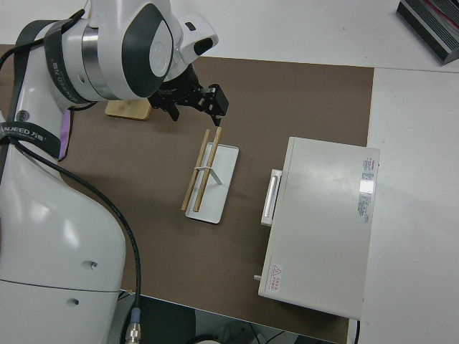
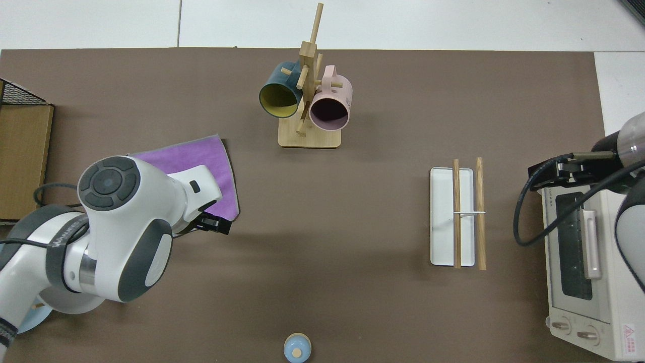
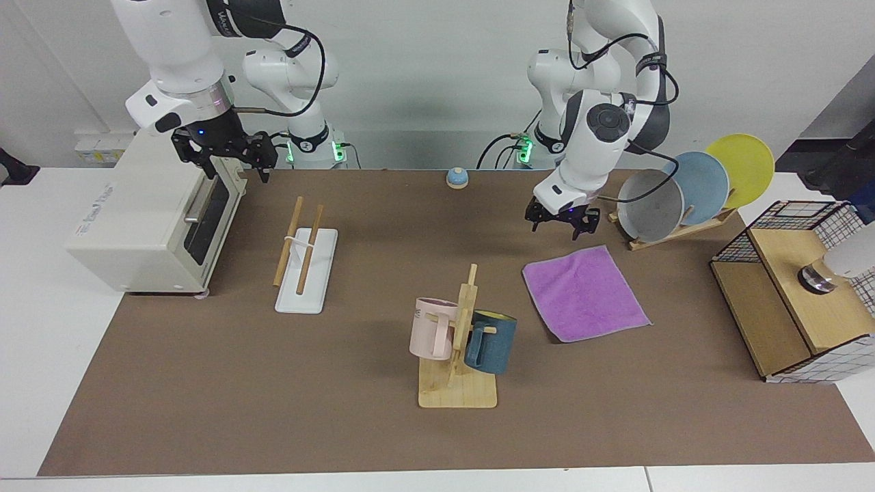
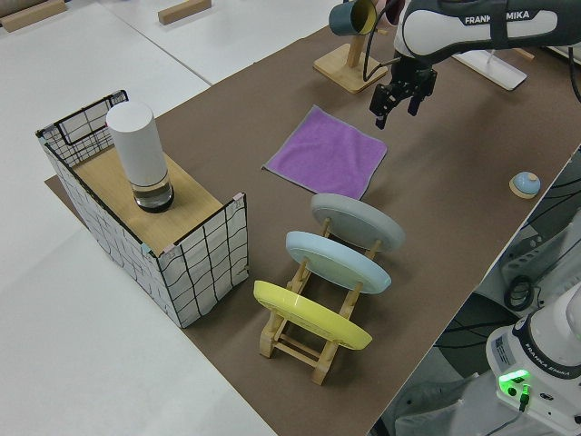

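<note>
My left gripper hangs beside the near-right part of the purple cloth in the top view; in the right view the gripper is above the table beside that cloth. It is open. My right gripper is raised over the white oven, partly hidden by its cable in the top view. A mug tree holds a blue mug and a pink mug. A white rack with wooden rods lies before the oven.
A plate rack with grey, blue and yellow plates stands at the left near side. A wire shelf with a white cylinder is at the left. A small blue round object sits near the front. The table's middle is clear.
</note>
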